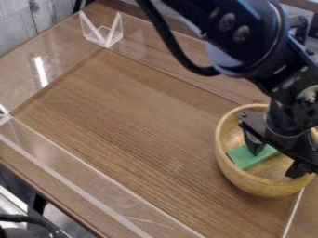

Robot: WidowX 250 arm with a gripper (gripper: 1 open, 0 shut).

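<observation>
A wooden bowl point(255, 185) sits at the right edge of the table, with a green rectangular block point(244, 160) lying inside it. My black gripper point(272, 154) reaches down into the bowl from the upper right, over the block and partly covering it and the bowl's far side. Its fingertips are dark against dark, so I cannot tell how far apart they are or whether they touch the block.
A clear plastic holder point(102, 30) stands at the back left. The wooden table point(112, 112) is bare across its middle and left. Cables lie beyond the lower left edge.
</observation>
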